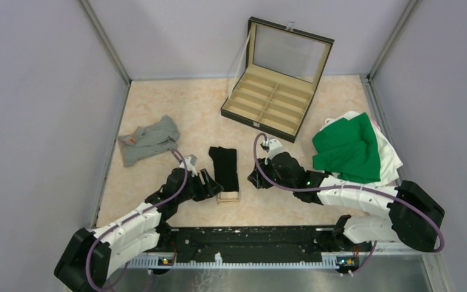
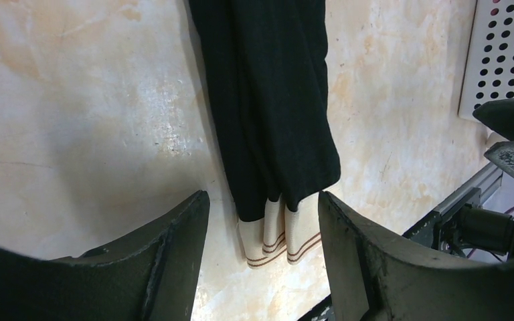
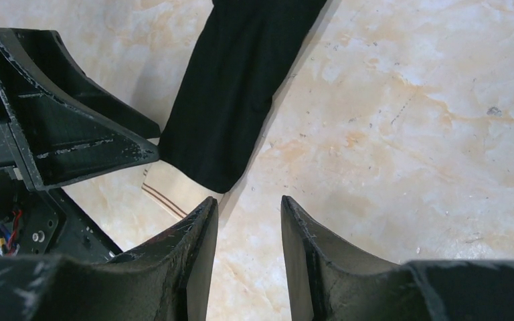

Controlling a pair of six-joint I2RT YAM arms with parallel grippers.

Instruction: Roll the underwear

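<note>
A folded black cloth [image 1: 224, 164] with cream, striped cuffs [image 1: 227, 198] lies lengthwise on the table between the grippers. My left gripper [image 1: 213, 184] stands open at its cuff end; in the left wrist view its fingers [image 2: 174, 247] sit either side of the cuffs, with nothing held. My right gripper [image 1: 253, 180] is off to the right of the cloth, its fingertips apart over bare table in the right wrist view, with nothing between them.
An open compartment box [image 1: 267, 100] stands at the back. A grey garment [image 1: 150, 139] lies left, a green and white pile of cloth [image 1: 346, 146] right. Bare table lies around the black cloth.
</note>
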